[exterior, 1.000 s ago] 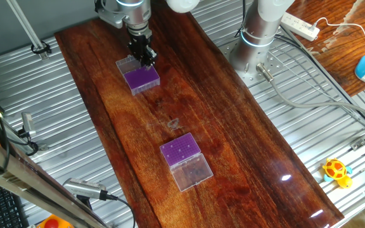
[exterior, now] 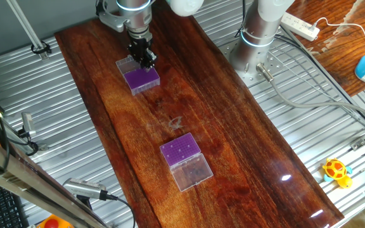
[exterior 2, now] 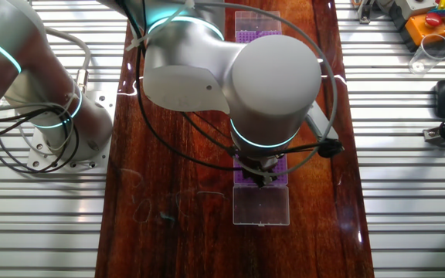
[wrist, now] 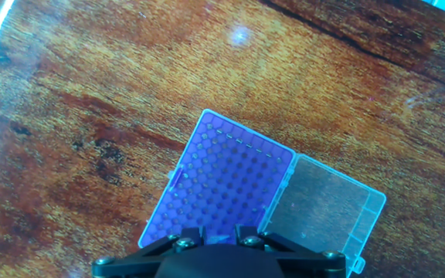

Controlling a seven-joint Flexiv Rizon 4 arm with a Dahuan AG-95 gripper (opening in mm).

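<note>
Over the far purple tube rack (exterior: 142,78), my black gripper (exterior: 147,63) hangs low near the hinge side, where the clear lid (exterior: 127,64) lies folded back. The wrist view shows this rack (wrist: 222,174) as a grid of round holes, a few thin light marks along its upper edge, with the lid (wrist: 323,205) to the right. At the bottom edge the gripper has its fingertips apart; a pale patch between them is too blurred to name. A second purple rack (exterior: 180,150) sits nearer the front of exterior view 1, its clear lid (exterior: 192,172) open.
Both racks stand on a glossy brown wooden board (exterior: 233,158), bare between and around them. The robot base (exterior: 249,57) stands beside the board. A toy turtle (exterior: 336,170) lies beyond its edge. In exterior view 2 the arm (exterior 2: 273,89) covers much of the rack.
The arm and gripper have shifted very slightly over the far rack. Both racks and their lids stay where they were.
</note>
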